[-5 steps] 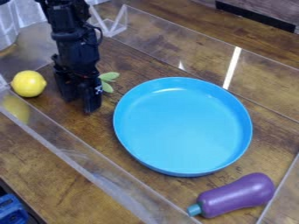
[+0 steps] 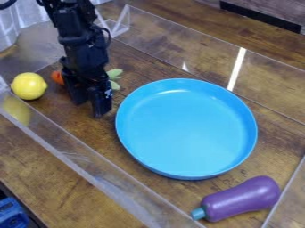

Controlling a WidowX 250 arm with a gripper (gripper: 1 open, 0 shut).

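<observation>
My black gripper [image 2: 86, 89] is lowered to the wooden table at the upper left, its fingers open. An orange item with green leaves, probably a carrot [image 2: 60, 77], lies behind it and is mostly hidden by it. A yellow lemon-like object [image 2: 28, 85] rests just left of the gripper.
A large blue plate [image 2: 186, 125] fills the middle right. A purple eggplant [image 2: 241, 199] lies at the bottom right. Clear walls [image 2: 107, 185] edge the area. The table behind the plate is bare.
The gripper has shifted slightly, and more of the orange item now shows on its left side.
</observation>
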